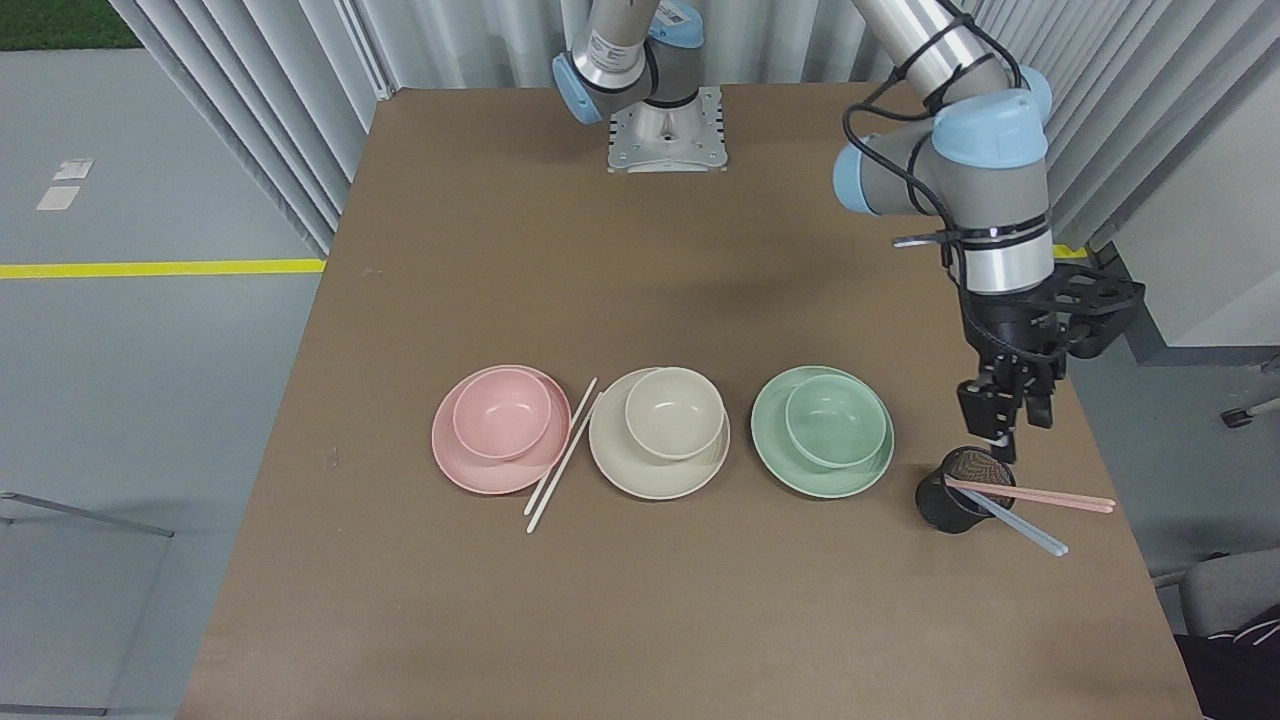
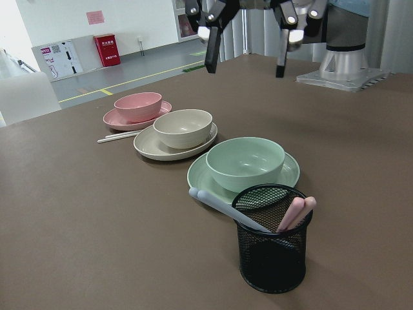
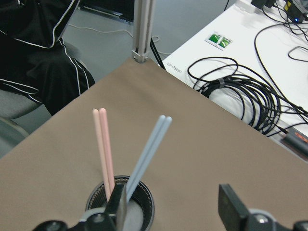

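Note:
A black mesh holder (image 2: pixel 271 258) at the table's right holds pink chopsticks (image 1: pixel 1044 494) and light blue chopsticks (image 1: pixel 1020 527). My gripper (image 2: pixel 247 61) hangs above and behind it, fingers spread open with nothing between them; in the wrist view the chopsticks stand beside the fingers. Three plate-and-bowl sets form a row: pink bowl (image 1: pixel 503 414), cream bowl (image 1: pixel 674 413) and green bowl (image 1: pixel 835 420), each on a matching plate. White chopsticks (image 1: pixel 561 456) lie between the pink and cream plates.
My own arm's base (image 1: pixel 666 144) stands at the back. A white side table (image 3: pixel 207 48) with coiled cables adjoins beyond the brown table's edge. The table's front and middle back are clear.

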